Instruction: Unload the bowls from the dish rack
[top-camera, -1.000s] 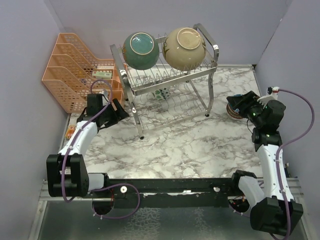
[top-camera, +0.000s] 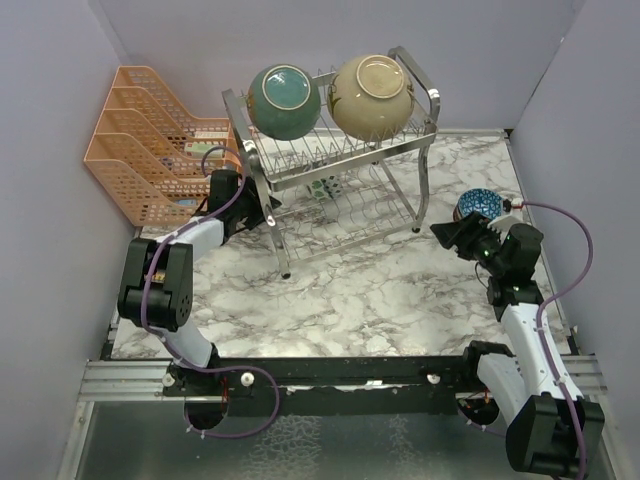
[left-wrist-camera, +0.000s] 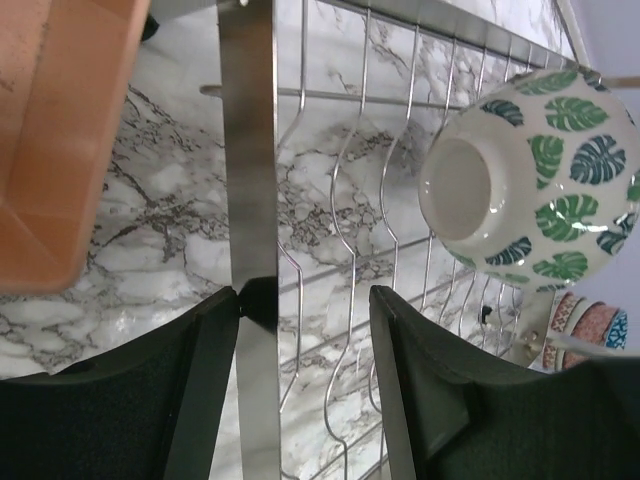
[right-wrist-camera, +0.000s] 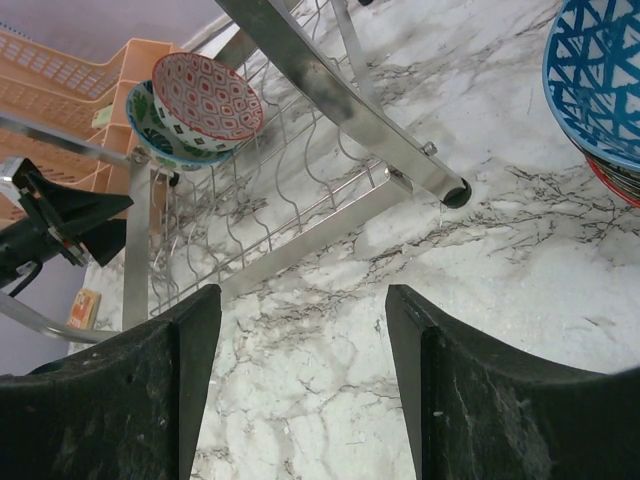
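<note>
The metal dish rack (top-camera: 355, 160) holds a green bowl (top-camera: 283, 100) and a beige bowl (top-camera: 370, 100) upside down on top. On its lower tier, a leaf-patterned bowl (left-wrist-camera: 560, 185) and a red-patterned bowl (right-wrist-camera: 205, 100) stand tilted. My left gripper is at the rack's left end, part open around a flat metal bar, apparently not closed on it; the leaf bowl is beyond. My right gripper stands open right of the rack, beside blue-patterned stacked bowls (right-wrist-camera: 600, 70).
An orange slotted basket (top-camera: 140, 120) fills the back left, close to the left arm. The marble worktop (top-camera: 360, 300) is clear in front of the rack. Walls bound both sides.
My left gripper has moved right and back into the rack's left side. My right gripper has moved left and down in the top view, away from the stacked bowls.
</note>
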